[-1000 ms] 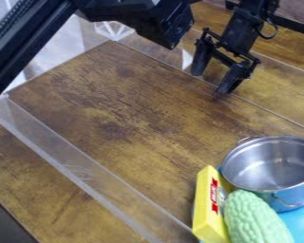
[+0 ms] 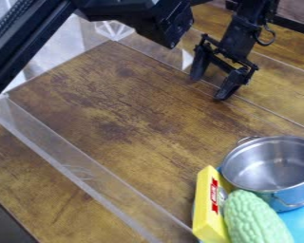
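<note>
My black gripper (image 2: pixel 220 70) is at the upper middle, low over the wooden table (image 2: pixel 98 109), with its fingers spread apart and tips pointing down. I see nothing clearly between them; the dark arm reaches in from the top.
At the lower right are a steel pot (image 2: pixel 272 169), a yellow box (image 2: pixel 208 204) and a green corn-like object (image 2: pixel 254 220) on a blue surface. The middle and left of the table are clear. Clear strips edge the left side.
The dark arm at the top has shifted slightly; the gripper stays in nearly the same place.
</note>
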